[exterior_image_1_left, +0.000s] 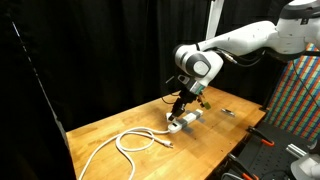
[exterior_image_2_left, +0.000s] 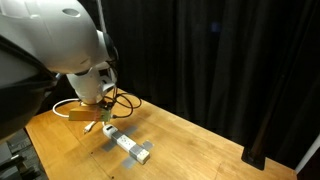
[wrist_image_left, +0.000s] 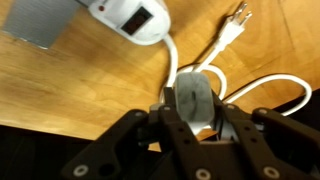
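Observation:
My gripper is shut on a small pale grey-green object (wrist_image_left: 194, 94); its exact kind is hard to tell. In the second exterior view, a bit of green (exterior_image_2_left: 106, 113) shows at the fingertips. A white power strip (exterior_image_2_left: 128, 143) lies on the wooden table. The wrist view catches only one end of the strip (wrist_image_left: 136, 14), with its dark switch, up and to the left of the held object. From the first exterior view, the gripper (exterior_image_1_left: 177, 110) hangs low by the strip's cord end and partly covers the strip (exterior_image_1_left: 184, 122).
The strip's white cord (exterior_image_1_left: 122, 143) loops across the table, its plug (wrist_image_left: 234, 29) lying loose. Grey tape (wrist_image_left: 42, 18) is stuck to the tabletop. Small items (exterior_image_1_left: 228, 112) lie at the right. A black curtain hangs behind, and much of the table (exterior_image_2_left: 205, 155) is clear.

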